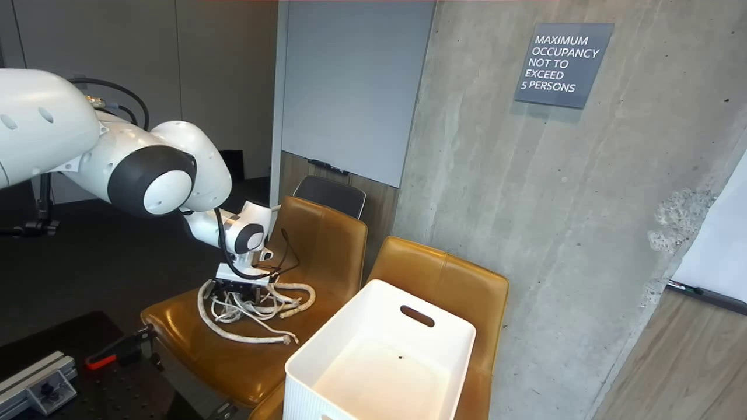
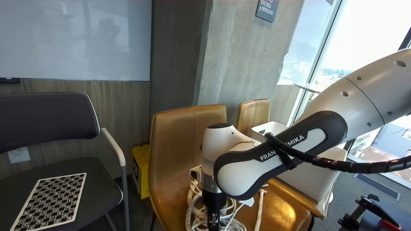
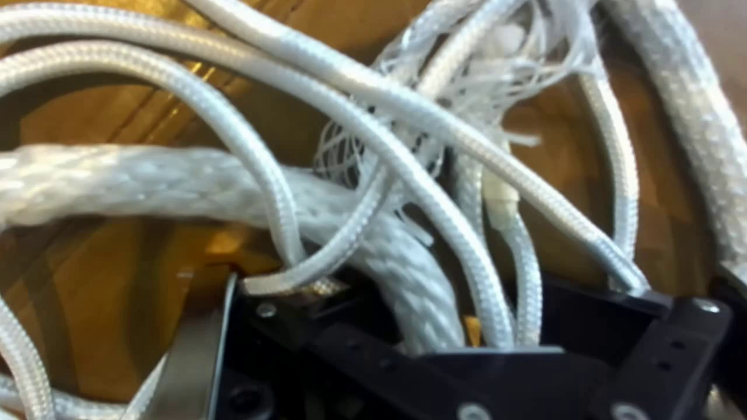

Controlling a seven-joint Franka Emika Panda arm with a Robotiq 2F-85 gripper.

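A tangle of white rope (image 1: 276, 302), part thick braid and part thin cord, lies on the tan leather chair (image 1: 189, 336). My gripper (image 1: 238, 288) points down into the tangle. In the wrist view, the dark fingers (image 3: 595, 308) stand apart, with the thick rope (image 3: 413, 280) and thin cords (image 3: 483, 287) running down between them. The gripper is open there; whether the pads touch any strand is hidden. Frayed strands (image 3: 490, 84) show beyond the fingers. Beside that chair, an empty-looking white bin (image 1: 385, 378) rests on another tan chair.
A tan backrest (image 1: 318, 245) rises behind the rope. At the near left is a dark table (image 1: 105, 392) with a clamp (image 1: 115, 350). A dark chair (image 2: 100, 173) carrying a checkered board (image 2: 52, 202) stands on the other side.
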